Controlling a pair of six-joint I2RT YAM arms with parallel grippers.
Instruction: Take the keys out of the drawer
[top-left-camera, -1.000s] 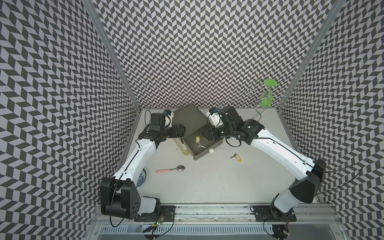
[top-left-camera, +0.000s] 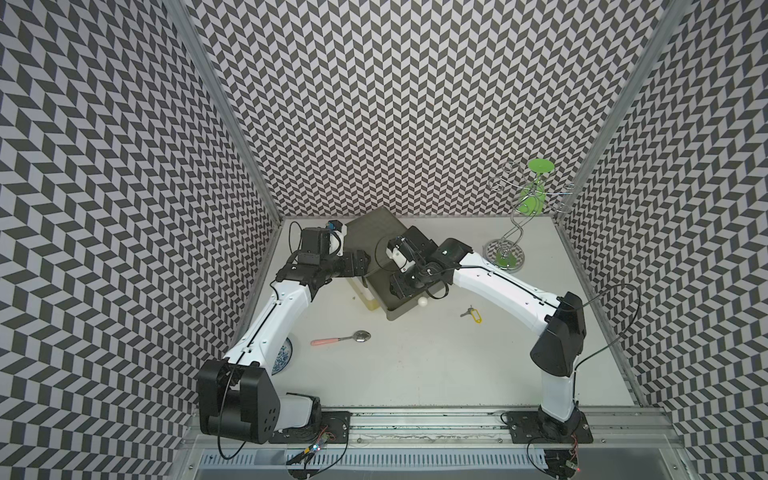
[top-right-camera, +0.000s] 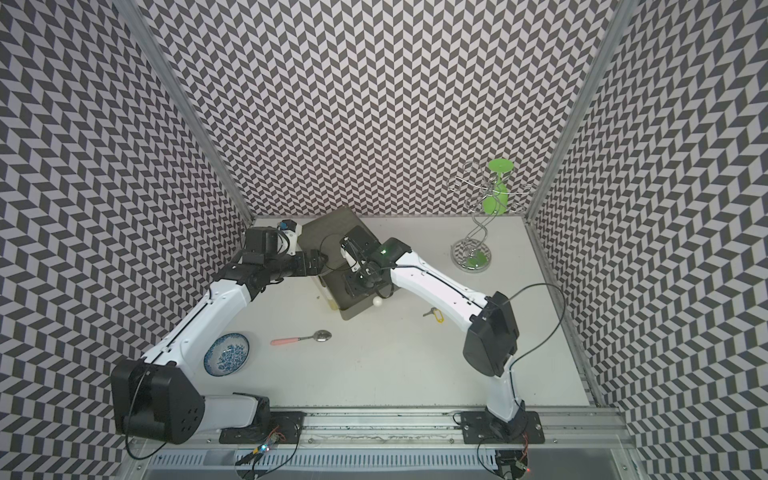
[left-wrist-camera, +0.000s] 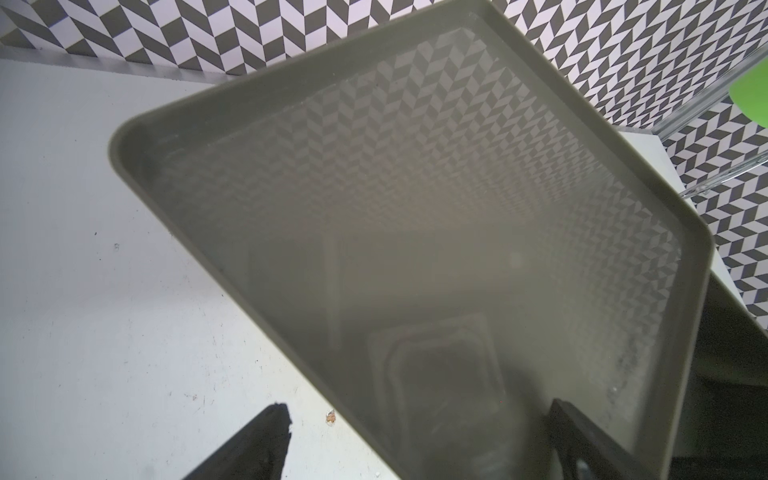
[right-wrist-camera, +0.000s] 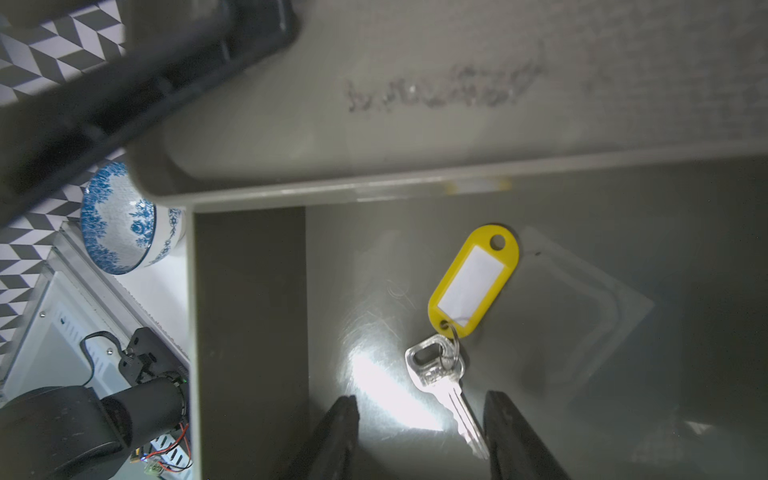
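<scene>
In the right wrist view a key (right-wrist-camera: 436, 364) with a yellow tag (right-wrist-camera: 472, 284) lies flat on the floor of the drawer (right-wrist-camera: 248, 320). My right gripper is open above it, its fingers (right-wrist-camera: 340, 432) apart on either side of the key's blade end; nothing is held. From above, that arm hides this key. The drawer (top-left-camera: 393, 310) stands pulled out of the dark grey cabinet (top-left-camera: 376, 232). My left gripper is open over the cabinet's top, one finger (left-wrist-camera: 256, 440) outside its left edge and the other over the top.
A second key with a yellow tag (top-left-camera: 476, 315) lies on the table, right of the drawer. A white knob (top-left-camera: 423, 301) is by the drawer front. Nearer are a pink-handled spoon (top-left-camera: 340, 338) and a blue-patterned bowl (top-right-camera: 226, 353). A green-and-wire stand (top-left-camera: 505, 256) is back right.
My right gripper has moved left and nearer over the drawer, now covering the key that showed inside it one second ago. My left arm stays essentially still.
</scene>
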